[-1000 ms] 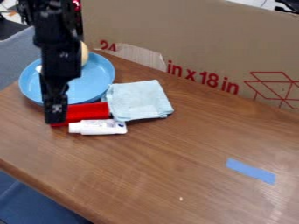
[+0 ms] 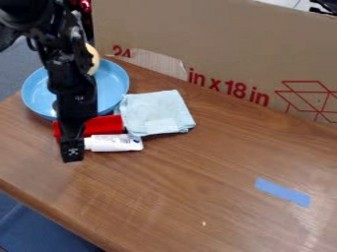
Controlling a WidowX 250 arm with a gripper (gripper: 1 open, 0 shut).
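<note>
My black gripper (image 2: 71, 148) reaches down over the left part of the wooden table, fingertips low beside the left end of a white tube (image 2: 116, 143). A red object (image 2: 102, 126) lies behind the tube, partly hidden by the gripper. A blue plate (image 2: 112, 87) is behind them, with a yellowish item (image 2: 93, 59) largely hidden by the arm. A folded light blue cloth (image 2: 157, 112) lies just to the right of the red object. The gripper is open; whether anything is between its fingers is hard to see.
A cardboard box (image 2: 218, 49) stands along the back. The right and front of the table (image 2: 198, 197) are clear apart from a blue tape strip (image 2: 282, 193). The table's left edge drops off at lower left.
My gripper has moved down and slightly right, from above the red object to beside the white tube's left end. The objects appear unmoved.
</note>
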